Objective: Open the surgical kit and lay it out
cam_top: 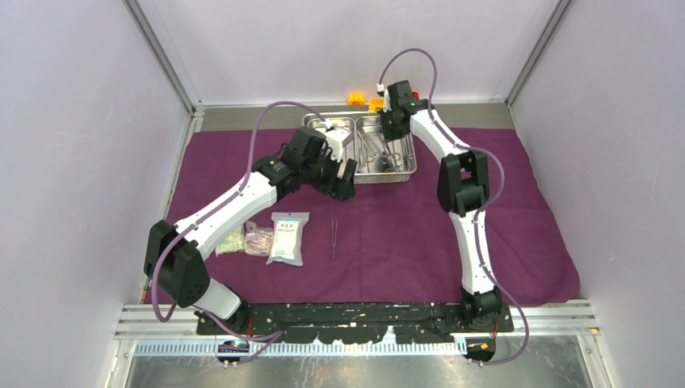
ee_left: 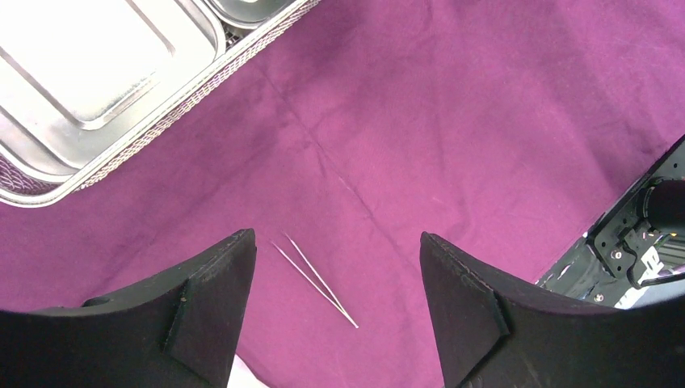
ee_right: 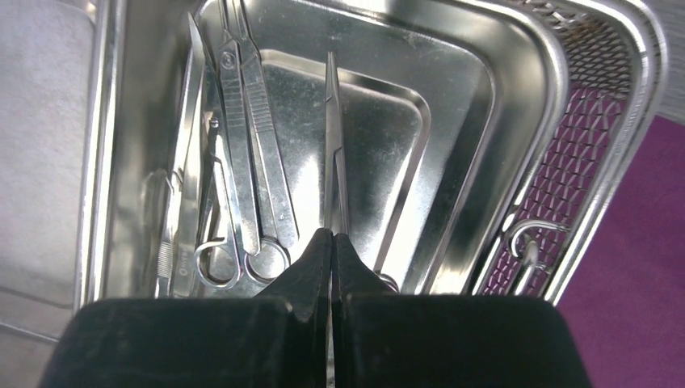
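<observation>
Inside the right half of the metal tray (cam_top: 388, 178), my right gripper is shut on a slim steel instrument (ee_right: 334, 137), whose pointed end reaches away over the tray floor. The fingers hide its near part. To the left of it lie several steel instruments (ee_right: 262, 121), some with ring handles, close together. My left gripper stands open over the purple cloth, just in front of the tray's left half, with nothing between its fingers. A pair of thin tweezers (ee_left: 343, 312) rests on the cloth below and beyond its fingers.
Three bags lie at the left front: a white labelled one (cam_top: 287, 238), a pinkish one (cam_top: 258, 240) and a green one (cam_top: 232, 241). Yellow pieces (cam_top: 356, 99) sit behind the tray. The cloth's front middle and right are mostly clear.
</observation>
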